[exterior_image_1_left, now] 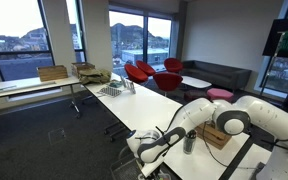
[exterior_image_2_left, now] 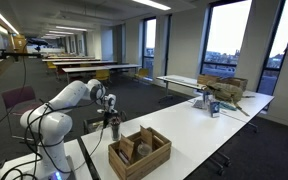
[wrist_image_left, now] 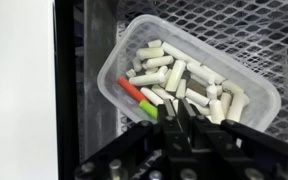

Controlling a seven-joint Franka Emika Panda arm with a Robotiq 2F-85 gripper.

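In the wrist view, a clear plastic tub (wrist_image_left: pixel 112 78) holds many short white chalk sticks (wrist_image_left: pixel 186 45). Among them, toward the tub's left side, lie one orange stick (wrist_image_left: pixel 130 90) and one green stick (wrist_image_left: pixel 148 108). My gripper is over the tub's lower side, its dark fingertips close together in front of the chalk. Whether anything sits between them is too dark to make out. In exterior view 1 the arm (exterior_image_1_left: pixel 174 125) reaches down to the table's near edge, where the tub cannot be made out.
The tub sits in a dark mesh basket (wrist_image_left: pixel 274 18), with a white surface (wrist_image_left: pixel 19 90) left of it. A wooden box (exterior_image_2_left: pixel 162 152) with items inside and a dark bottle (exterior_image_2_left: pixel 115 127) stand near the arm. Much of the long white table (exterior_image_2_left: pixel 184 115) is bare.
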